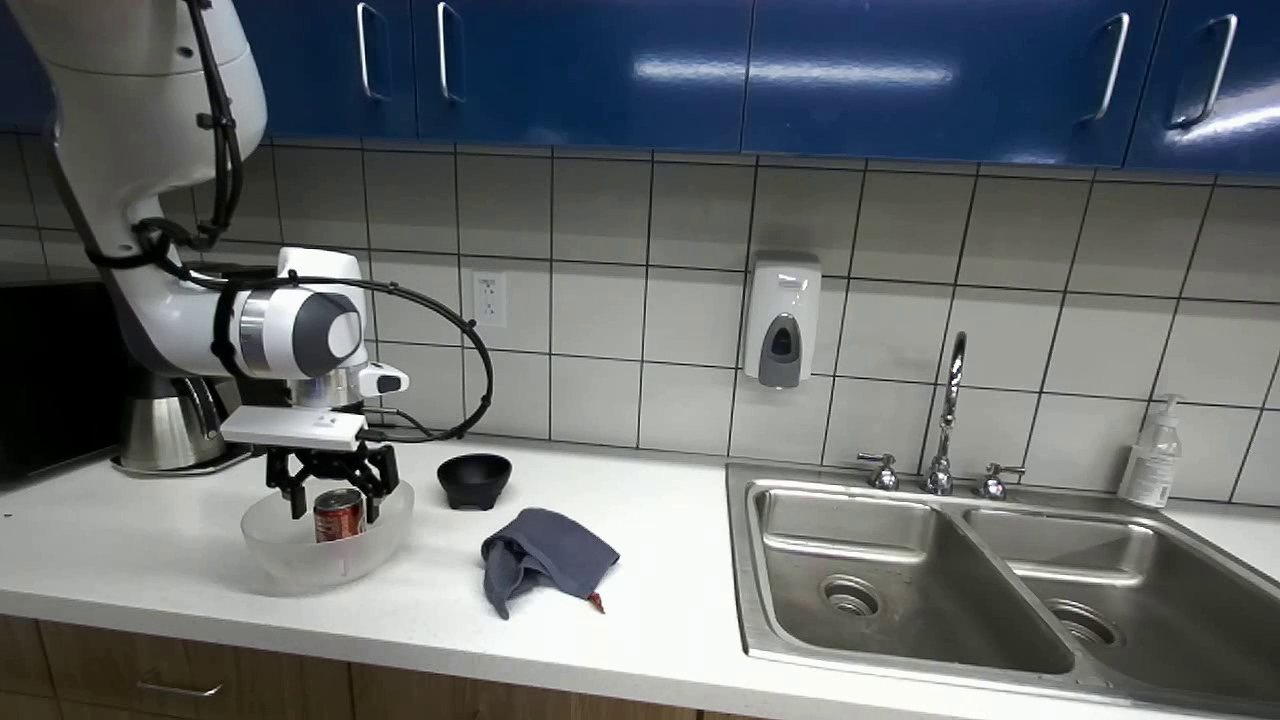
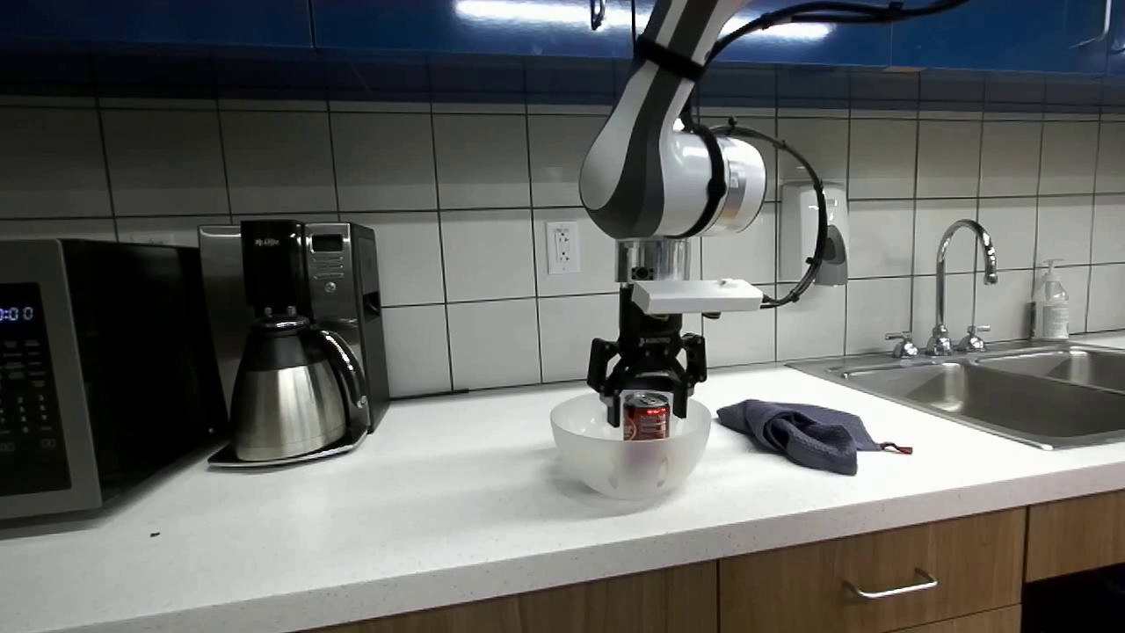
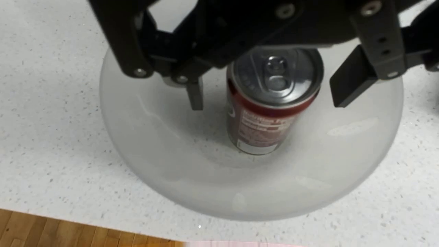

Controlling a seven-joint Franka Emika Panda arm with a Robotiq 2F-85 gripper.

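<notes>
A red can (image 3: pixel 263 119) with a silver top stands upright in a frosted, see-through bowl (image 3: pixel 230 201) on the counter. My gripper is open just above, its two black fingers on either side of the can's top with a gap at each side. In exterior view 1 the gripper (image 1: pixel 336 506) reaches down inside the bowl's rim, the can (image 1: pixel 338 514) between its fingers. Exterior view 2 also has the can (image 2: pixel 645 418) inside the bowl (image 2: pixel 629 469), below the gripper's palm. The can's far side is hidden.
A small black bowl (image 1: pixel 474 480) and a crumpled grey cloth (image 1: pixel 552 554) lie to the right of the frosted bowl. The steel sink (image 1: pixel 900 576) is farther right. At the left stand a coffee maker (image 2: pixel 290 390) and a microwave (image 2: pixel 105 369). The front counter is mostly clear.
</notes>
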